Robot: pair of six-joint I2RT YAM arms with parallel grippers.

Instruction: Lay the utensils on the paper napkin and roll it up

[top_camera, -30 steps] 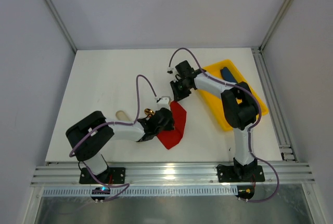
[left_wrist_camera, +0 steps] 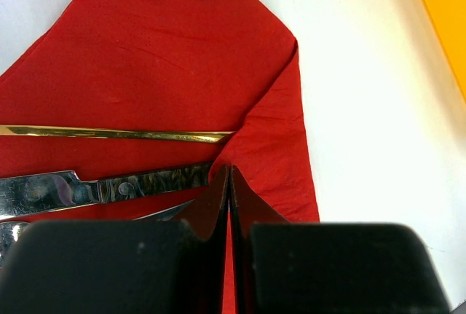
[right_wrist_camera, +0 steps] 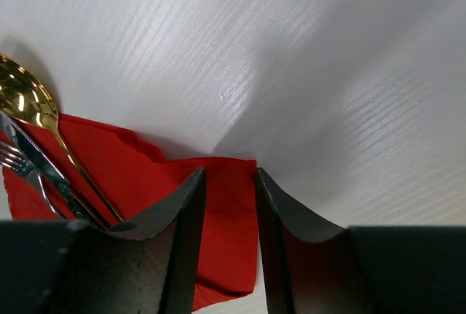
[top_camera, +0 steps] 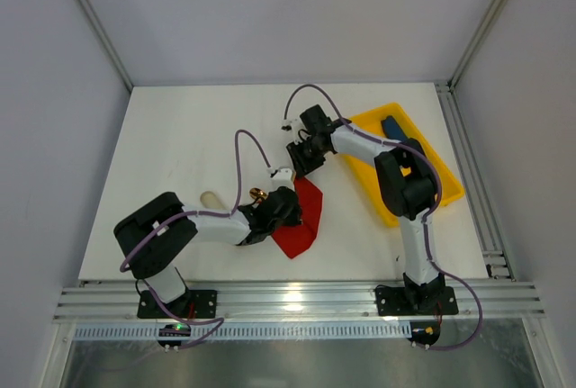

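The red paper napkin (top_camera: 301, 239) lies at the middle of the table, largely under my left gripper in the top view. My left gripper is shut at the napkin's folded flap, which crosses the utensils' ends. A gold spoon (right_wrist_camera: 40, 110), a knife (right_wrist_camera: 51, 172) and a fork (right_wrist_camera: 18, 161) lie together on the napkin. My right gripper stands open at a corner of the napkin, its fingertips low beside that red edge; whether they touch it I cannot tell.
A yellow tray (top_camera: 396, 212) with a dark blue item (top_camera: 392, 127) inside sits at the table's right, behind the right arm. A pale wooden object (top_camera: 212, 200) lies left of the napkin. The left and back of the table (top_camera: 180, 127) are otherwise clear.
The right arm has shifted a little to the left in the top view. My left arm has stayed in place.
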